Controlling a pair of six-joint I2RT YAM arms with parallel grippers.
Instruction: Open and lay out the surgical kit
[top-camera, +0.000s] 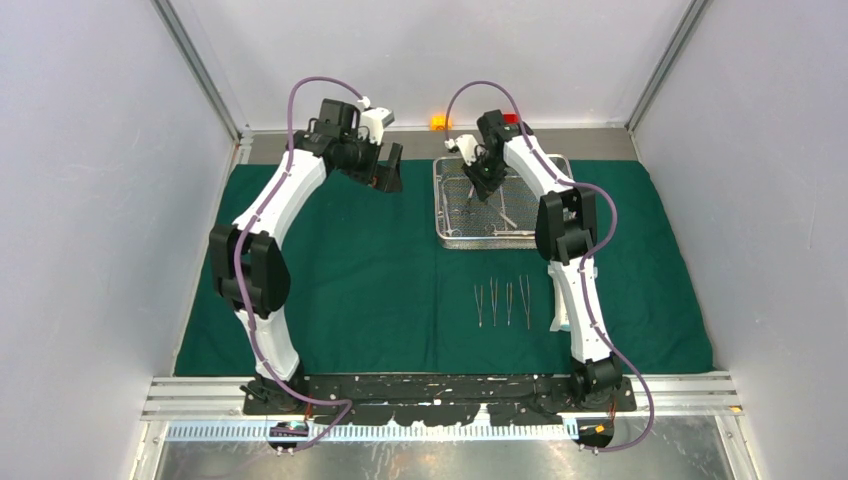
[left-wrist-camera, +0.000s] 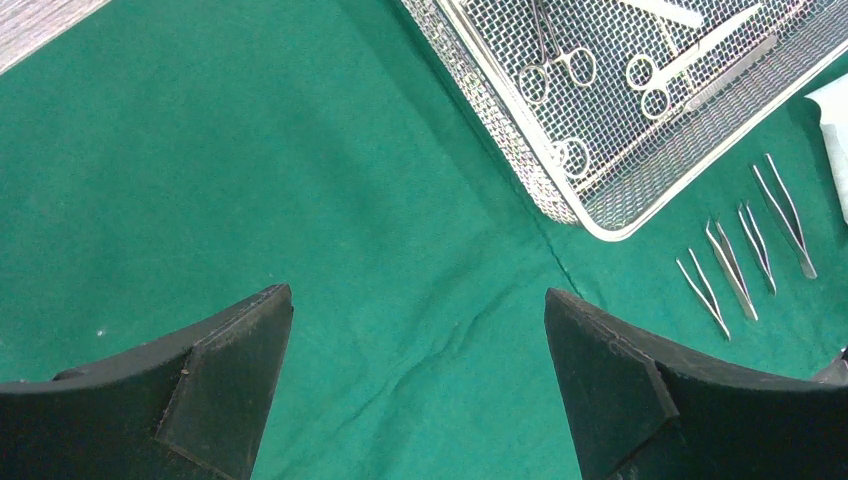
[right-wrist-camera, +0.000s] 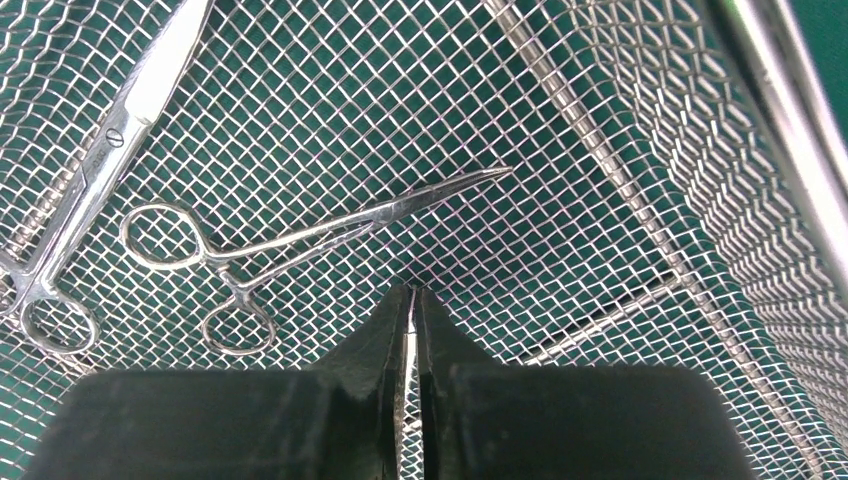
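Observation:
A mesh instrument tray (top-camera: 447, 243) holds scissor-like instruments and flat-handled pieces. My right gripper is low inside it, its fingertips close together over a thin pale strip; whether it grips this is unclear. Just beyond lie a clamp (right-wrist-camera: 330, 225) and larger scissors (right-wrist-camera: 105, 150). My left gripper hangs open and empty over the green cloth left of the tray. Several tweezers (top-camera: 494, 300) lie in a row on the cloth in front of the tray.
A white packet (top-camera: 560, 305) lies right of the tweezers, partly under the right arm. Yellow (top-camera: 438, 123) and red objects sit behind the tray. The cloth's left half (top-camera: 350, 280) is clear.

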